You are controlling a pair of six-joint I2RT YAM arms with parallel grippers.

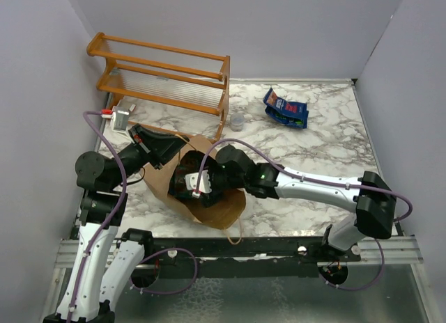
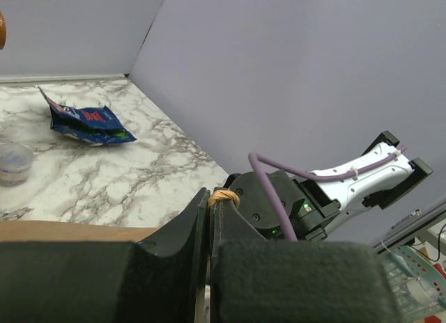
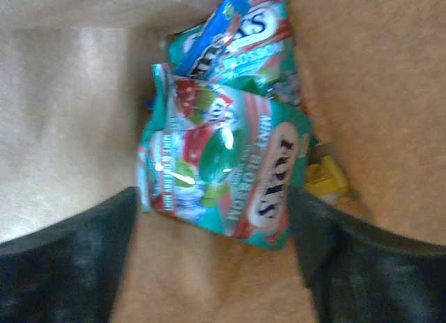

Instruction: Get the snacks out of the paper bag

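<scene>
The brown paper bag [image 1: 167, 184] lies open in the middle of the table. My left gripper is shut at its upper edge, with the twisted paper handle between its tips. My right gripper reaches into the bag's opening, its blurred fingers apart. In the right wrist view a Fox's Mint Blossom packet [image 3: 216, 163] lies before those fingers, with a second Fox's packet [image 3: 254, 37], a small blue packet [image 3: 209, 41] and a yellow item [image 3: 324, 177] behind it.
A blue snack pack [image 1: 286, 111] lies at the back right, near a clear plastic cup [image 1: 236, 121]. A wooden rack [image 1: 160, 65] stands at the back left. The right of the table is otherwise bare marble.
</scene>
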